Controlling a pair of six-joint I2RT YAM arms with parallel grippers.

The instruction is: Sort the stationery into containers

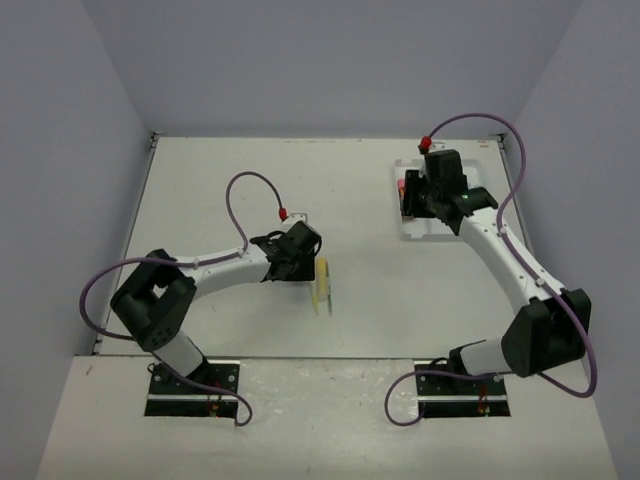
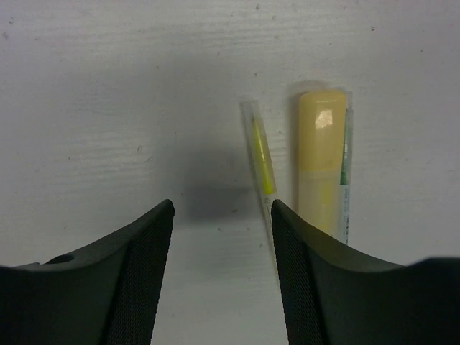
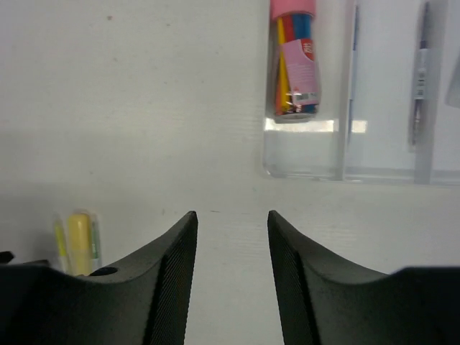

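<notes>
In the left wrist view a slim pen with a yellow section (image 2: 264,162), a thick yellow-capped item (image 2: 321,147) and a thin green pen (image 2: 347,162) lie side by side on the table. Above them my left gripper is open and empty, its right finger overlapping the slim pen's lower part. The clear divided tray (image 3: 302,172) stands at the right. Its left compartment holds a pink-capped pencil tube (image 3: 296,68); a thin blue pen (image 3: 353,72) and a dark pen (image 3: 419,79) lie further right. My right gripper, open and empty, hangs near the tray's left side.
Bare table (image 1: 370,300) stretches between the yellow items and the tray. The left half (image 1: 190,190) is otherwise clear too. Grey walls stand at the back and sides. In the top view the right arm covers part of the tray.
</notes>
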